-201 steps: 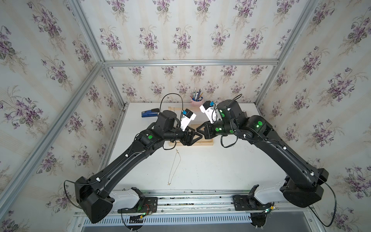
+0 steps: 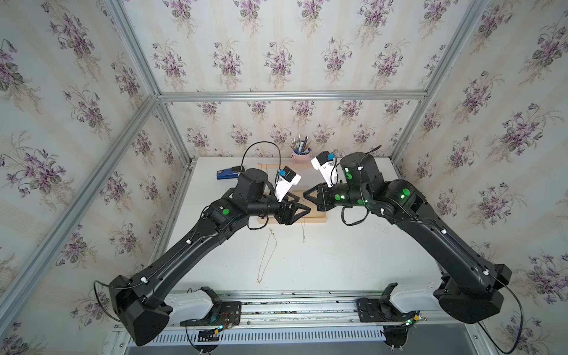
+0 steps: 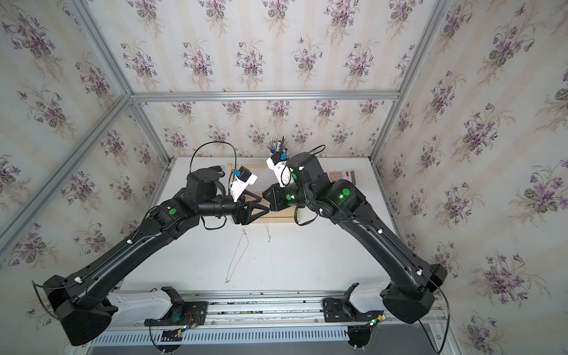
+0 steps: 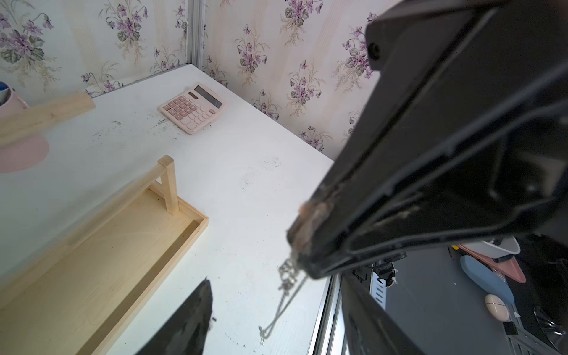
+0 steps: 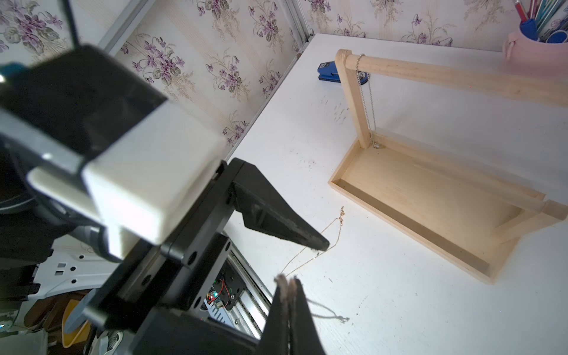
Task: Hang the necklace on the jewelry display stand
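Note:
My left gripper (image 2: 294, 208) and right gripper (image 2: 311, 195) face each other over the wooden stand (image 5: 449, 71). In the left wrist view the left fingers (image 4: 192, 319) are apart; a silver chain (image 4: 281, 304) hangs just beyond them, from the right gripper's fingertip. The right gripper is shut with that chain at its tips, seen also in the right wrist view. Another silver necklace (image 5: 371, 100) hangs on the stand's bar at its left end. A gold necklace (image 2: 267, 254) lies on the table, front left of the stand.
A blue stapler (image 2: 227, 173) sits at the back left, a pink pen cup (image 2: 301, 155) at the back centre, a pink calculator (image 4: 190, 108) at the back right. The front of the white table (image 2: 343, 260) is mostly clear.
The hanging chain now shows below them in the top left view.

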